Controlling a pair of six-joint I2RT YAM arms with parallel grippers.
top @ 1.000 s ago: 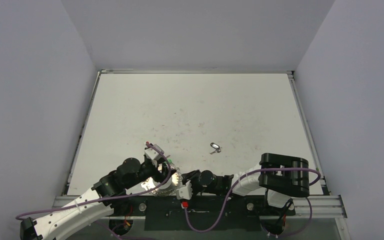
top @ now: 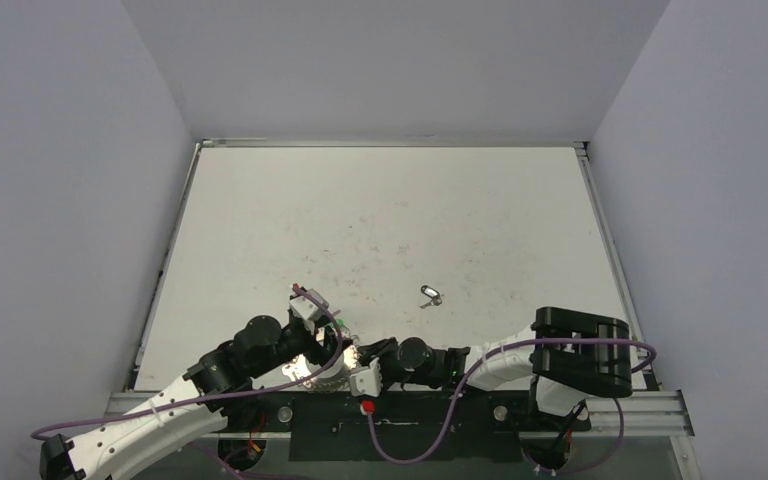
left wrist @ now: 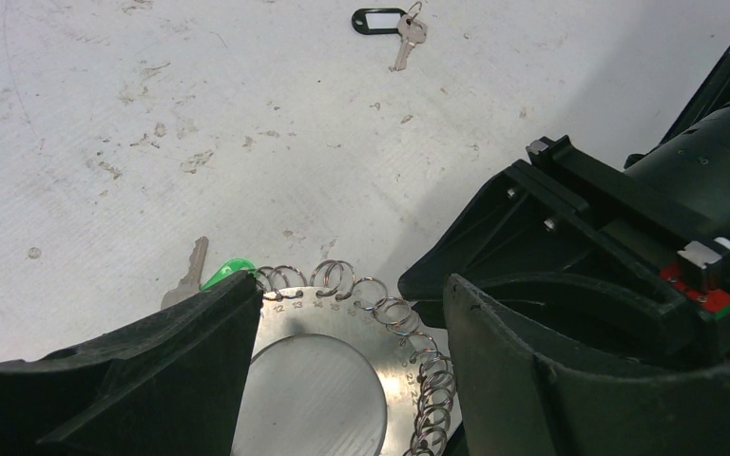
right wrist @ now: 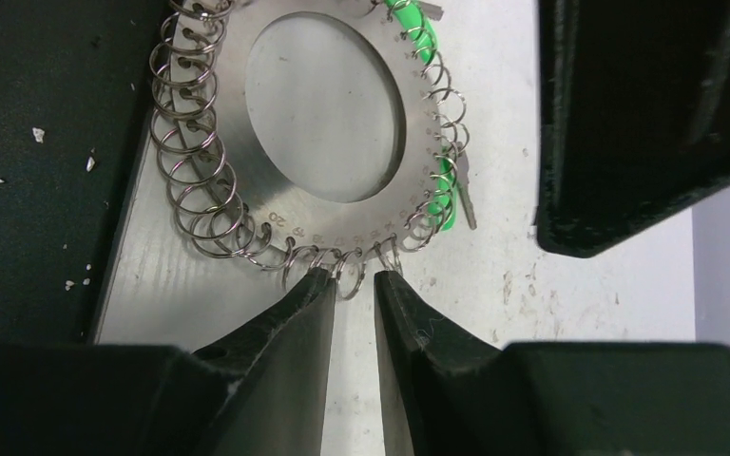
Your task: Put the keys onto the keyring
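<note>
A metal plate [left wrist: 392,389] ringed with wire loops lies at the table's front edge, with green-tagged keys [right wrist: 447,199] partly under its loops. My left gripper hangs over it, fingers apart, nothing visible held. My right gripper has its fingertips close together at the loops, a narrow gap between them with a loop [right wrist: 349,290] at it; whether it grips that loop I cannot tell. Farther back lies a black-tagged key [left wrist: 409,38] on a small ring.
The white board [top: 380,220] is clear behind both arms except for the black-tagged key. Grey walls stand around it. A dark strip [right wrist: 38,237] borders the front edge.
The right arm has shifted very slightly, its elbow a little to the right. The left arm looks unchanged.
</note>
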